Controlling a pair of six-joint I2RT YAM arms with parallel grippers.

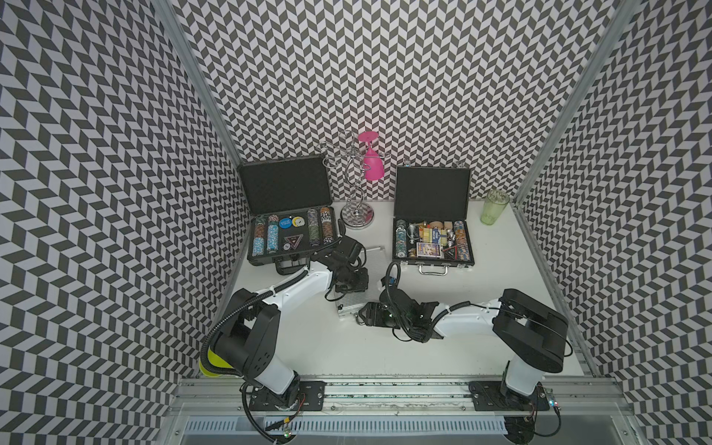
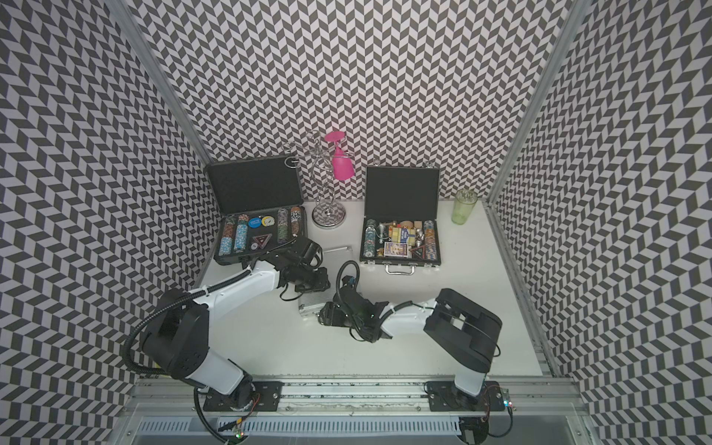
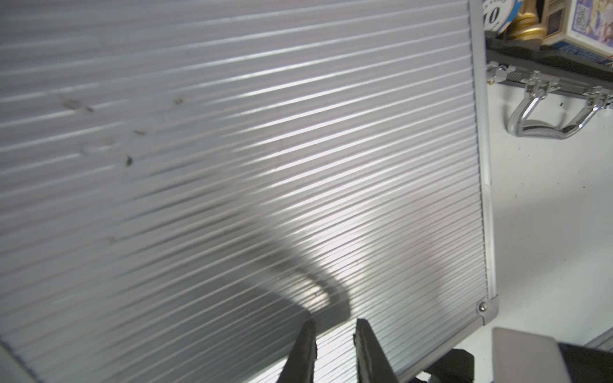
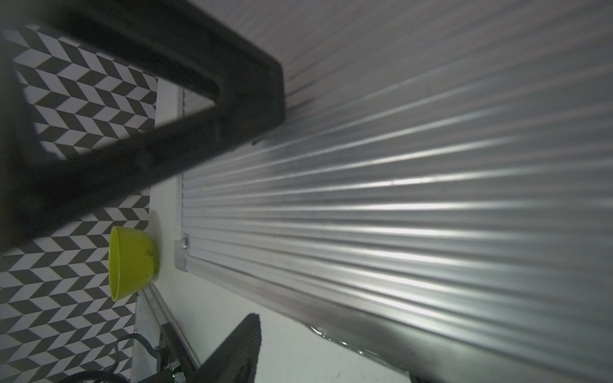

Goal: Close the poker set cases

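A ribbed silver case (image 3: 383, 191) lies lid down in the middle of the table, mostly under my arms in the top views. My left gripper is over its front edge, with a narrow gap between the fingertips; whether they grip anything is unclear. At the case's front side, my right gripper has its fingers apart near the shiny handle (image 4: 348, 343), and nothing shows held. Behind stand two cases with raised lids: a black left case (image 1: 285, 185) and a right case (image 1: 432, 193), both holding chips.
A chrome stand (image 1: 357, 215) with a pink glass (image 1: 373, 164) rises between the two raised lids. At the back right is a green glass (image 1: 494, 207). A yellow-green bowl (image 4: 132, 261) sits near the left arm's base. Free table lies at the right.
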